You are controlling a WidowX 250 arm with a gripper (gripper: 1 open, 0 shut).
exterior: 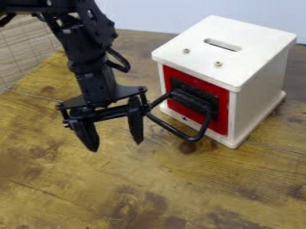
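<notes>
My gripper [113, 134] hangs low over the wooden table on the left of the camera view, its two black fingers apart with nothing between them. To its right stands a white box [259, 98] with a slot on top and a red front panel [216, 92]. A black loop handle [180, 132] sticks out from that panel toward my gripper, its near end beside the gripper's body.
The wooden table [153, 192] is clear in the foreground and at the left. A woven mat [24, 63] is at the back left, and a pale wall lies behind the box.
</notes>
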